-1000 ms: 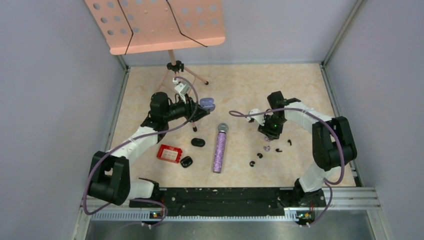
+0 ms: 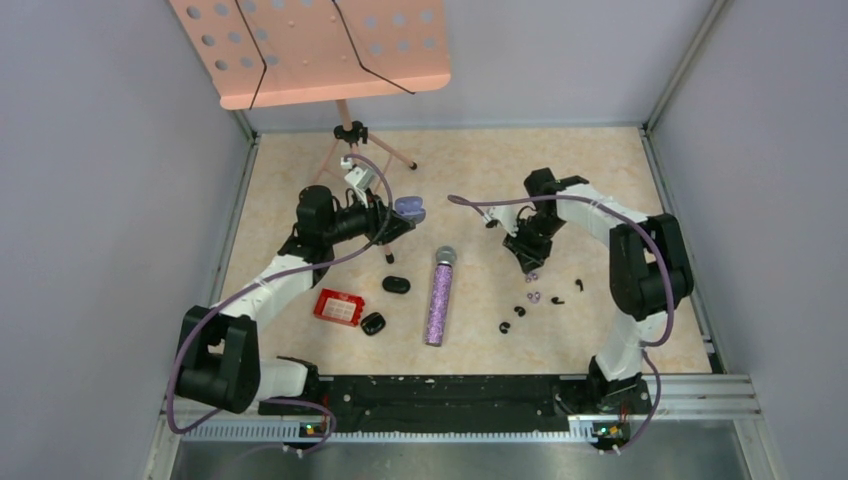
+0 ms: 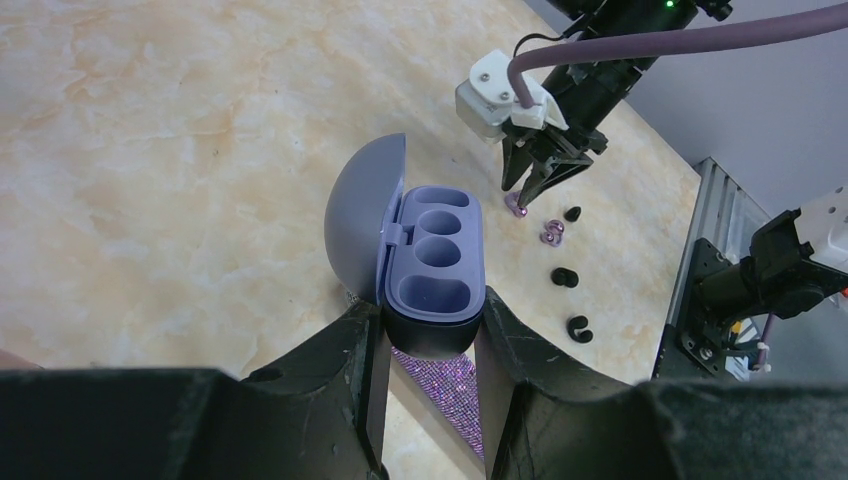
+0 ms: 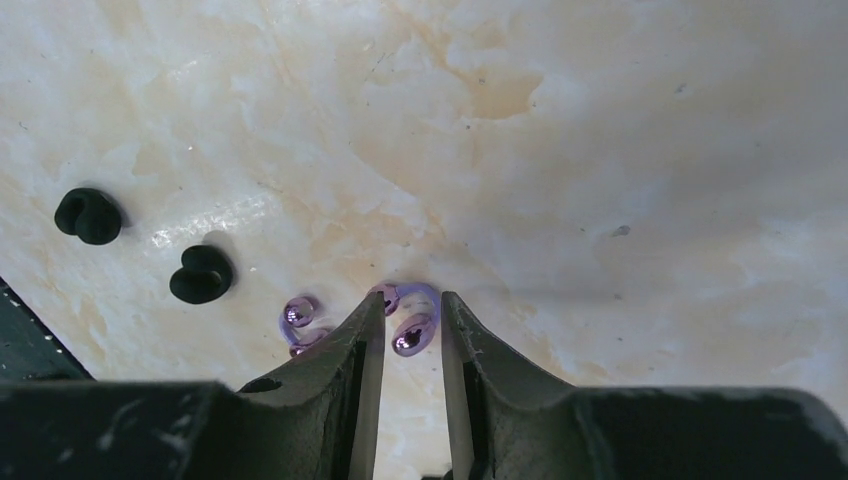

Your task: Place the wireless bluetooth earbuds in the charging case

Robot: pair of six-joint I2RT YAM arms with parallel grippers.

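Note:
My left gripper is shut on an open lavender earbud charging case (image 3: 431, 250), lid upright, slots facing up. My right gripper points down, fingers slightly apart, over a single lavender clip-on earbud (image 4: 414, 333), its two ends joined by a curved band; nothing shows clearly held. Another lavender earbud (image 4: 298, 311) lies to its left in the right wrist view.
Several black earbuds (image 2: 504, 328) lie on the right of the table (image 2: 480, 170). A glittery microphone (image 2: 438, 300) lies in the middle; black cases (image 2: 396, 285) and a red box (image 2: 338, 308) lie left. A pink stand is behind.
My right gripper has shifted toward the back of the table, uncovering lavender earbuds in the top view. The left gripper with the case has moved very slightly.

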